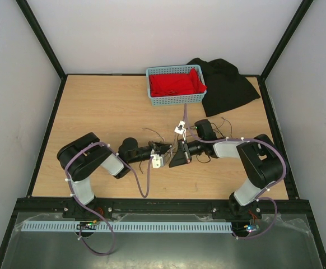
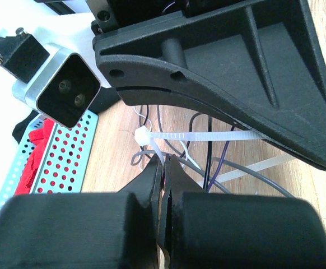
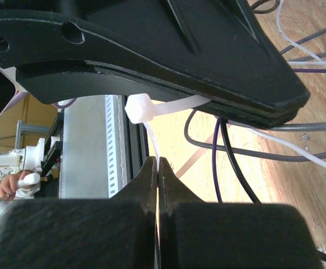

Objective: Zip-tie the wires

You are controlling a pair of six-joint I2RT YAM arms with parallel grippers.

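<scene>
A white zip tie stretches between my two grippers, its head standing in the gap. In the left wrist view my left gripper is shut with a thin, edge-on strip of the tie running into its fingertips. The right wrist view has my right gripper likewise shut on a thin strip leading down from the tie head. Grey, black and purple wires lie around and behind the tie. Whether the tie encircles all of them cannot be told; the arms hide much of the bundle in the top view.
At the back stands a light blue basket with red cloth in it. Black cloth lies to its right. A second white strip crosses the wires. The table's left side is bare.
</scene>
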